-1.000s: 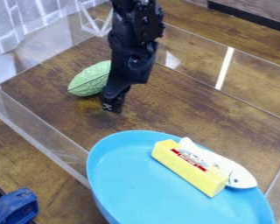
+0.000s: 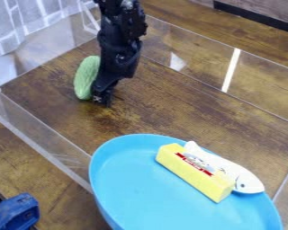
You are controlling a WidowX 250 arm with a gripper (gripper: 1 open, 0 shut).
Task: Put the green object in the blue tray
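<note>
The green object (image 2: 85, 79), a pale ribbed vegetable shape, rests on the brown wooden floor in the far left part of the workspace, near the clear side wall. My dark gripper (image 2: 101, 97) is low beside it, on its right, and covers its right-hand part. Whether they touch cannot be made out. I see nothing held, and the dark fingers blend together, so their spacing is unclear. In front stands the blue tray (image 2: 137, 199), well away from the green object.
Inside the tray lie a yellow box (image 2: 194, 172) and a white item (image 2: 234, 170). A clear wall (image 2: 36, 135) runs along the left side. Something blue (image 2: 14, 212) sits at the lower left corner. Bare wood (image 2: 201, 103) spreads across the middle and right.
My gripper has moved left, up against the near right side of the green object. It now hides more of that object. The tray and its contents are unchanged.
</note>
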